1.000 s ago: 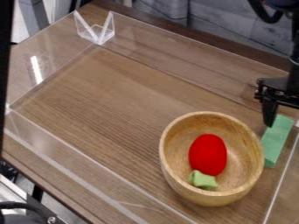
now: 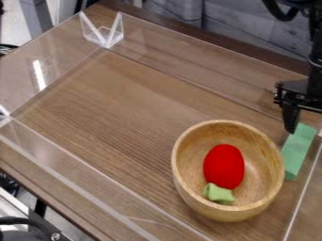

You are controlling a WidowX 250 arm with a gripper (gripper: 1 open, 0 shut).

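My black gripper [image 2: 293,105] is at the right edge, low over the upper end of a green strip-like object [image 2: 297,152] on the table. Whether its fingers hold anything is hard to make out. A wooden bowl [image 2: 191,161] holds a red oval object [image 2: 223,166] and a small green piece [image 2: 217,195].
A clear, angular holder [image 2: 104,28] sits at the back left of the wooden table [image 2: 113,113]. The table's middle and left are otherwise bare. A grey wall runs along the back.
My gripper has shifted slightly over the last second near the green strip; a dark shape at the left edge has gone from view.
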